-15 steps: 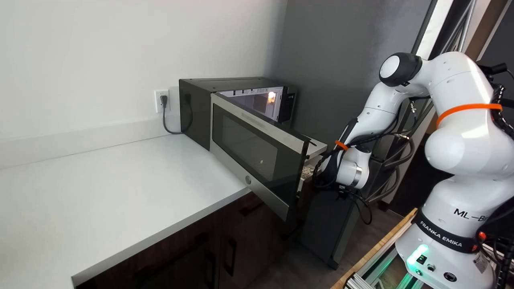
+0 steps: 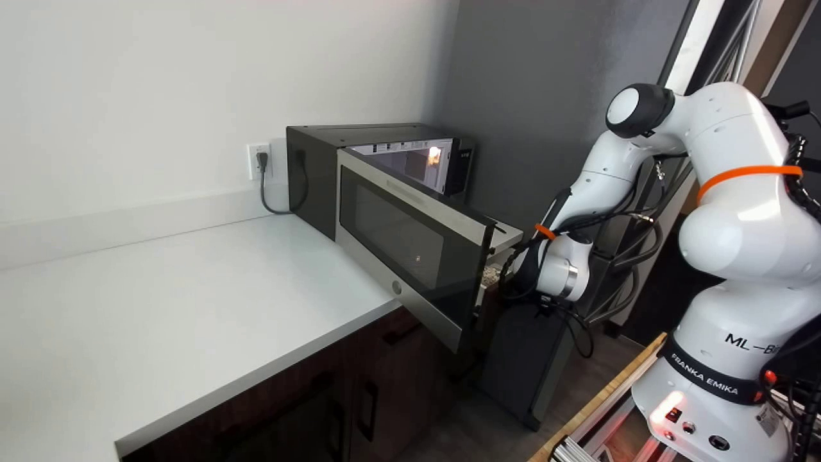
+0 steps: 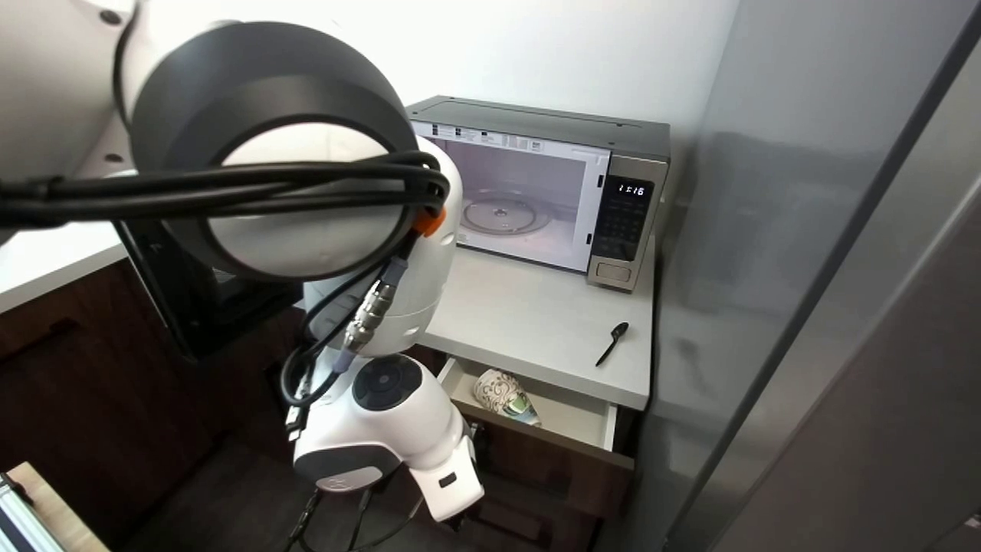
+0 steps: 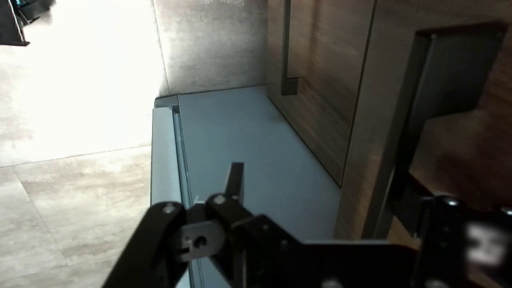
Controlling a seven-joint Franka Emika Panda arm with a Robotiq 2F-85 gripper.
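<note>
My gripper shows along the bottom of the wrist view, its dark fingers (image 4: 235, 178) spread apart with a gap between them. Its right-hand finger is close against the dark drawer handle (image 4: 401, 144); whether they touch cannot be told. No grasped object shows. In exterior view 2 the drawer (image 3: 575, 425) under the counter stands pulled out, holding a patterned item (image 3: 503, 395). The fingers are hidden there, below the white wrist of the arm. Exterior view 1 also hides them.
The microwave (image 3: 542, 124) has its door (image 2: 412, 246) swung wide, jutting past the counter edge beside the arm. A black spoon (image 3: 612, 342) lies on the counter. A grey fridge (image 3: 782, 276) bounds the right. The long counter (image 2: 208, 323) is otherwise clear.
The light on the robot's base has turned from green to red. The arm, the microwave door and the counter look unmoved.
</note>
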